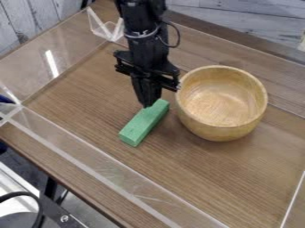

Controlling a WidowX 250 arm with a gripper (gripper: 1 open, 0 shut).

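Observation:
My gripper (148, 96) hangs from the black arm at the top centre, its tip just above the upper end of a green block (143, 124). It looks shut, with nothing visible between its fingers. The green block lies at a slant on the wooden table. Whether the tip touches it I cannot tell.
A large round wooden bowl (222, 102) stands just right of the gripper and block. Clear plastic edging runs along the left of the table. The front and left of the table are mostly clear. A black cable curves at the lower left.

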